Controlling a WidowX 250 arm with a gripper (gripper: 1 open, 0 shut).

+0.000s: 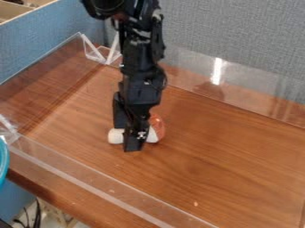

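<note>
My black gripper [134, 141] is down at the middle-left of the wooden table, open, over a small object with a white part [116, 136] on its left and a red rounded part [159, 126] on its right. The gripper hides the middle of this object, so I cannot tell what it is or whether the fingers touch it.
The wooden table [226, 169] is clear on the right, with clear panels along its edges. A blue padded wall [36, 44] stands at the left. A teal rim [4, 158] shows at the left edge, cables below it.
</note>
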